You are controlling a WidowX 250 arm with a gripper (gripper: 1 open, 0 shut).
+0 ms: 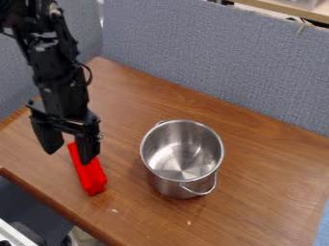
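My black gripper (68, 139) hangs over the left part of the wooden table, its two dark fingers spread apart, one at left and one above the red bar (90, 176). The bar lies near the front left edge, its far end partly hidden by the right finger. A steel pot (182, 159) with wire handles stands to the right of both, apart from them.
Grey padded walls (218, 67) border the table at the back and left. The table (264, 197) is bare on the right and behind the pot. The front left edge drops to a dark area.
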